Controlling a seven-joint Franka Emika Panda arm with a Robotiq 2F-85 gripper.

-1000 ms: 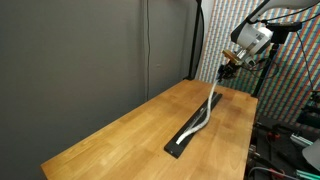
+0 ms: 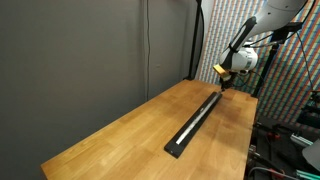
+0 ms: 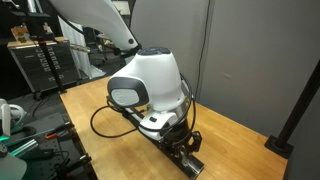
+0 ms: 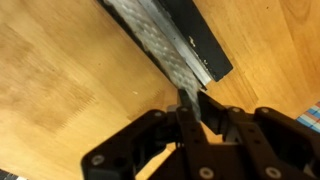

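A long black bar (image 2: 175, 150) lies diagonally on the wooden table, with a pale channel (image 4: 196, 52) along its length. A whitish, woven-looking strap (image 4: 160, 38) runs along the bar up to my gripper. The fingers are shut on the strap near the bar's end, low over the table. In the wrist view the strap lies partly beside the channel rather than squarely over it. From the first exterior view, my gripper (image 2: 222, 90) is at the bar's far right end. The arm hides most of the bar (image 3: 193, 171) in the second exterior view.
Bare table (image 2: 110, 130) stretches left of the bar. A grey panel (image 2: 90, 60) stands behind the table. Black equipment with cables (image 2: 285, 150) occupies the right foreground.
My gripper has come down toward the bar's far end. The strap, which was raised and curved in a loose arc, now runs low and nearly straight along the bar.
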